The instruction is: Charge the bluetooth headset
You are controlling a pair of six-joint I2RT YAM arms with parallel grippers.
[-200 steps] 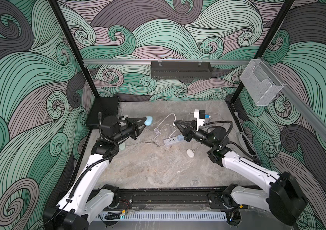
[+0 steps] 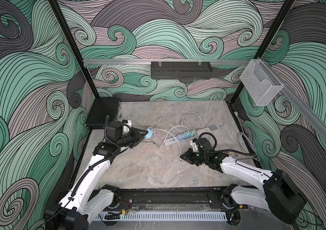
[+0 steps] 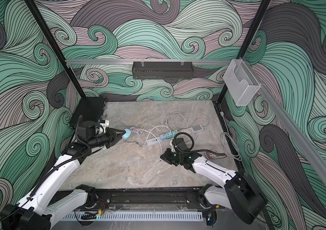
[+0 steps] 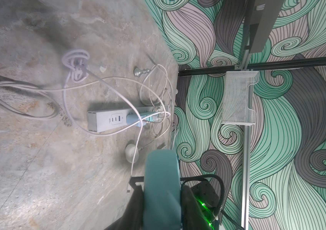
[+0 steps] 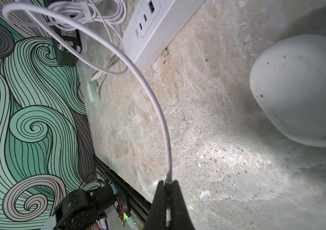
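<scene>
A light blue rounded headset case (image 4: 163, 164) sticks out from my left gripper, which is shut on it above the table's left side. My right gripper points down low over the front middle of the table, its fingertips close together around the end of a white charging cable (image 5: 153, 95). The plug end lies mostly hidden between those fingers. From there the cable arches back to the power strip (image 2: 170, 142), where blue and teal adapters (image 2: 187, 135) sit. Any port on the case is not visible.
A white rounded mouse-like object (image 5: 300, 92) lies beside the right gripper. Coiled cable (image 4: 76, 63) and a flat grey device (image 2: 212, 128) rest on the table. A small green round piece (image 5: 93, 91) sits at the left. The front middle is otherwise clear.
My right gripper has come down and toward the front, carrying the cable end along, and its arm has turned. My left gripper, still with the case, has lowered slightly.
</scene>
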